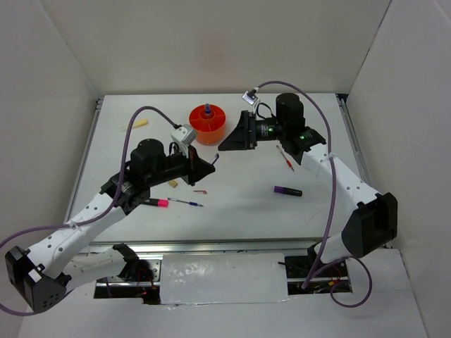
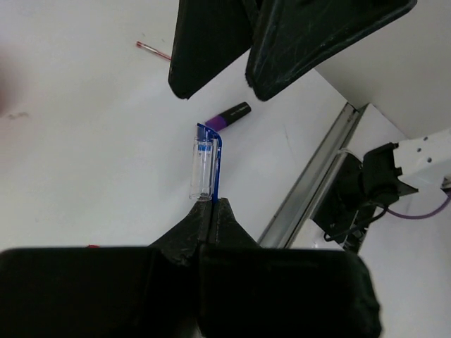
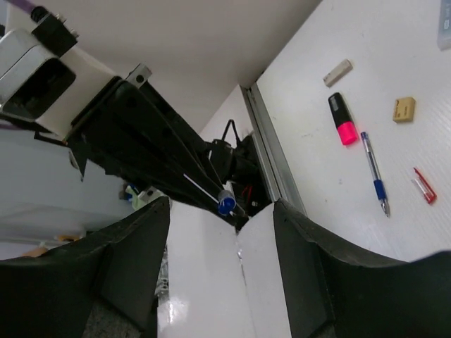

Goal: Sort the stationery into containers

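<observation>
My left gripper [image 1: 204,166] is shut on a clear blue-capped pen [image 2: 206,162], held roughly level above the table centre, its blue end toward my right gripper. My right gripper [image 1: 234,137] is open and faces it from the upper right, close but apart; the pen's blue end shows beyond its fingers in the right wrist view. An orange divided holder [image 1: 208,127] sits at the back. On the table lie a pink highlighter [image 3: 347,130], a blue pen [image 3: 373,169], a red item [image 3: 424,186], a tan eraser [image 3: 404,109], a dark purple marker [image 1: 287,191] and a red pen [image 1: 286,158].
A yellow stick [image 1: 134,125] lies at the back left. A grey-beige block [image 3: 337,72] lies beyond the highlighter. The front middle of the white table [image 1: 239,218] is clear, with a metal rail along its edge.
</observation>
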